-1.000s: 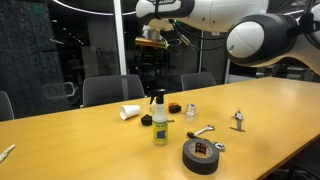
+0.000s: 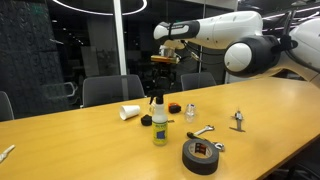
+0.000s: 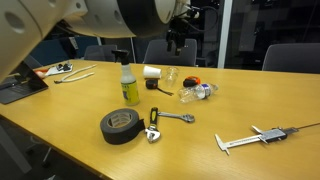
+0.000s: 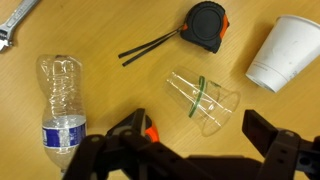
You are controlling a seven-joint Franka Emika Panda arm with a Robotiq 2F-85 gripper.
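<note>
My gripper hangs above the table, its two dark fingers wide apart in the wrist view, with nothing held between them. Below it, a clear plastic cup [image 4: 203,100] lies on its side. A black tape measure [image 4: 205,25] and a white cup [image 4: 285,52] lie farther up that view. On the left is a water bottle [image 4: 62,105] with a blue and white label. An orange item [image 4: 151,131] is partly covered by the left finger. In exterior view 1 the gripper [image 2: 164,59] is high over the table's far side.
Nearer the cameras stand a yellow-green spray bottle [image 3: 129,90] and a black tape roll [image 3: 123,126]. An adjustable wrench [image 3: 152,127] lies beside the roll. Calipers [image 3: 262,136] rest at the right. Chairs [image 2: 113,90] line the far edge. The left table area is mostly clear.
In exterior view 1 the arm and gripper have shifted right and somewhat lower. The objects on the table have not moved.
</note>
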